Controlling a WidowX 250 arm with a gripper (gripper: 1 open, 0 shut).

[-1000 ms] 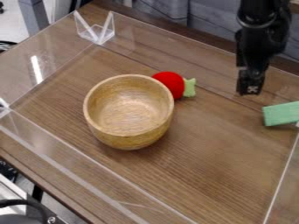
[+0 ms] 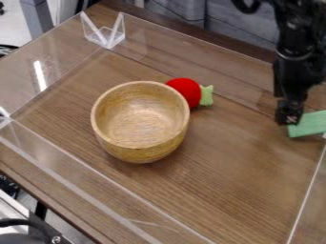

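Note:
My black gripper (image 2: 293,111) is at the upper right of the camera view, pointing down with its fingers open, over the near left end of a pale green object (image 2: 308,126) at the table's right side. Whether it touches that object I cannot tell. A round wooden bowl (image 2: 140,121) sits left of centre, with a red rounded object with a light green end (image 2: 184,91) just behind it to the right.
A clear plastic V-shaped bracket (image 2: 105,29) stands at the back left. The wooden table (image 2: 204,191) is bare at the front. Its left edge runs diagonally down the left side.
My gripper has moved to the right and somewhat down toward the pale green object. The bowl and the red object have stayed in place.

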